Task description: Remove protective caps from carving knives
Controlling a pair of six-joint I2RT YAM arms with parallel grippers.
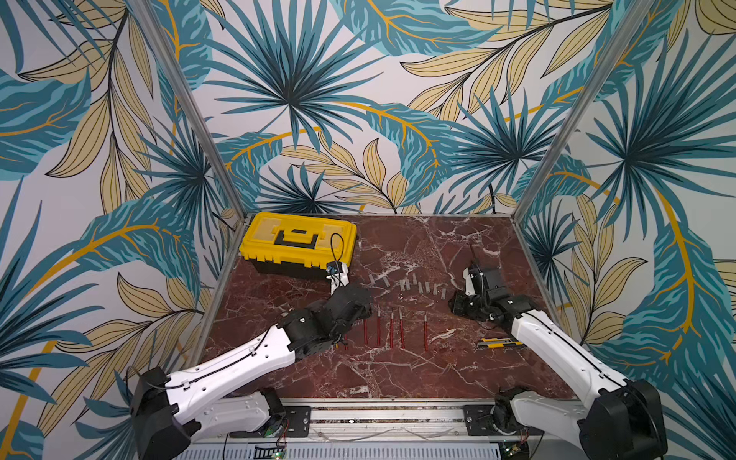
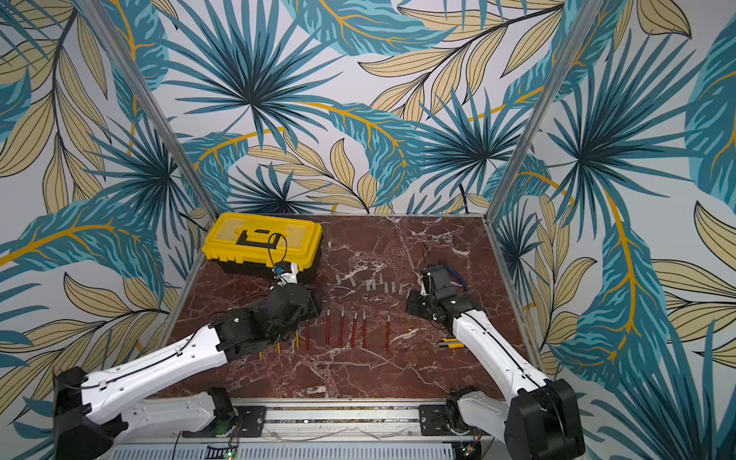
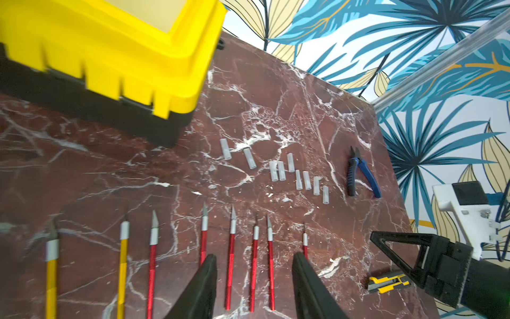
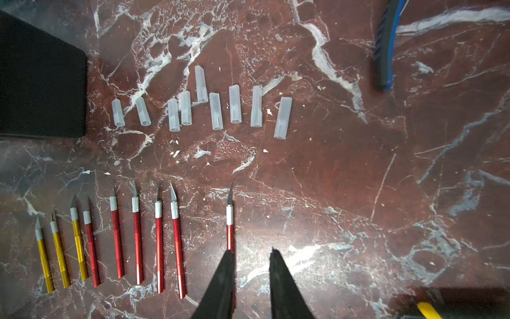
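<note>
A row of carving knives lies along the front: red ones and yellow ones [image 4: 60, 252], their blades bare. Behind them loose translucent caps [image 4: 281, 117] lie scattered on the table. My left gripper hangs above the knives' left-middle, fingers apart, holding nothing. My right gripper is over the right end of the row, fingers apart with nothing visibly held, above the rightmost red knife.
A yellow and black toolbox [image 1: 297, 243] sits at the back left. Blue pliers [image 3: 374, 180] lie at the back right, yellow utility knives [image 3: 386, 281] at the right. The marble table [image 4: 372, 170] is clear between these.
</note>
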